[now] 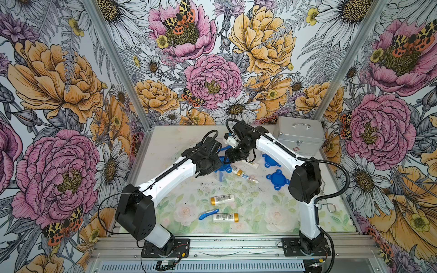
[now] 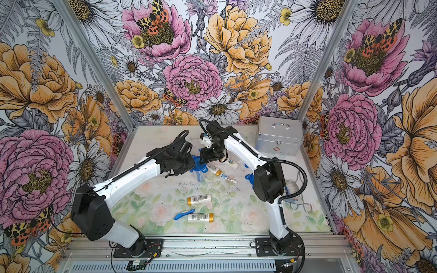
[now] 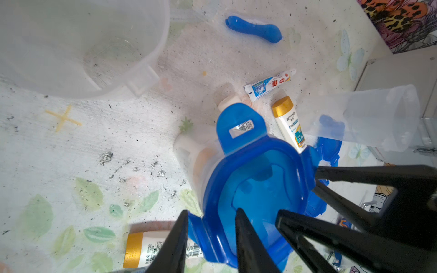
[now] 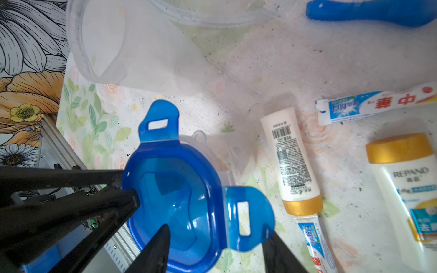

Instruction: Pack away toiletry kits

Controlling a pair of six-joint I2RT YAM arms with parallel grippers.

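Note:
Both grippers meet at a clear container under a blue lid [image 3: 255,195] with latches. In the left wrist view my left gripper is at the lid's near edge, where a latch sits between its fingertips, seemingly shut on it. My right gripper is part open around the lid's side latch in the right wrist view. Lotion bottles [image 4: 291,159], toothpaste tubes [image 4: 373,102] and a blue case [image 3: 252,29] lie nearby.
Clear empty containers [image 3: 104,50] lie around the pair. Spare blue lids [image 1: 277,179] are to the right, a silver case [image 1: 300,141] stands at the back right, and more bottles [image 1: 225,217] lie near the front.

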